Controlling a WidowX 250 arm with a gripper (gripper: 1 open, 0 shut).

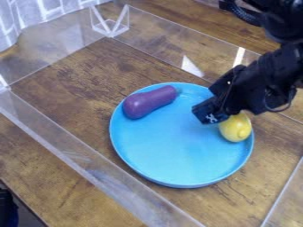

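Observation:
A blue plate [166, 151] rests on the wooden surface. A purple eggplant [149, 101] lies on its upper left part. At the plate's right side a yellow lemon [236, 129] sits partly hidden under my black gripper [231, 113], which is lowered over it with its fingers open around the lemon's upper part. Whether the fingertips touch the lemon is hard to tell.
Clear plastic walls [89, 182] border the wooden tray area on the left, back and right. Bare wood [66, 84] lies free to the left of the plate.

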